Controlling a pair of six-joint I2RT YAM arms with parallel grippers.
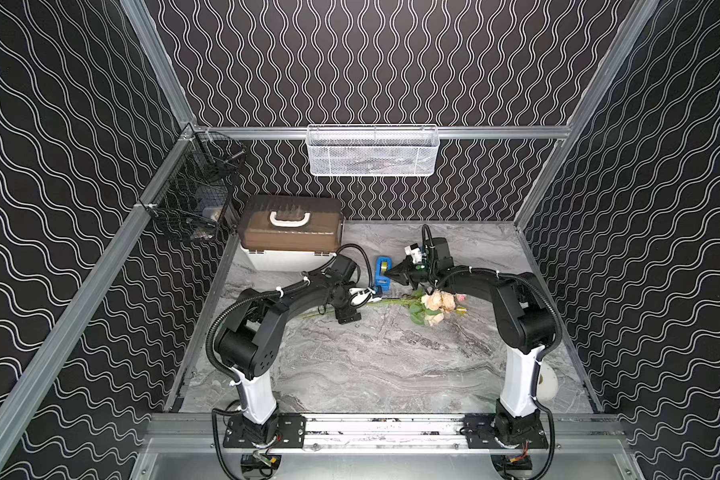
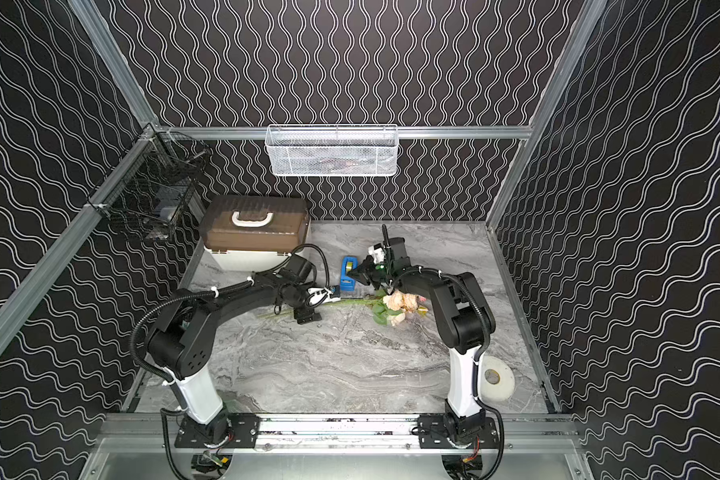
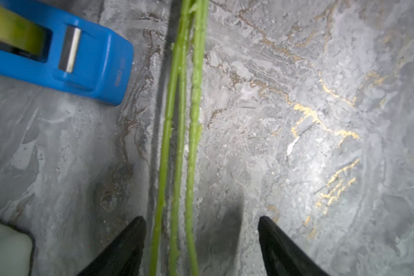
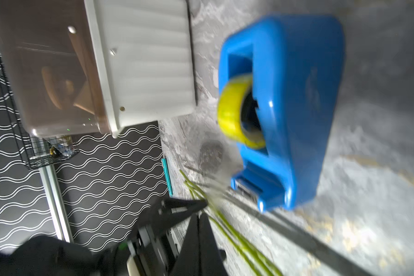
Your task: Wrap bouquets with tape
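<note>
Three green flower stems (image 3: 179,147) lie on the table, their peach flower heads (image 1: 440,301) off to the right. Open over them is my left gripper, one finger on each side and a gap around the stems. A blue tape dispenser (image 4: 303,101) with a yellow tape roll (image 4: 234,110) stands behind the stems. Close to its cutter (image 4: 248,187), but apart from it, my right gripper is shut with nothing between its fingers. No tape is seen running to those fingers; the loose tape end is too small to make out.
A brown-lidded white box (image 1: 290,228) stands at the back left. A white ring-shaped roll (image 2: 497,379) lies at the front right. The front middle of the table (image 2: 336,360) is clear.
</note>
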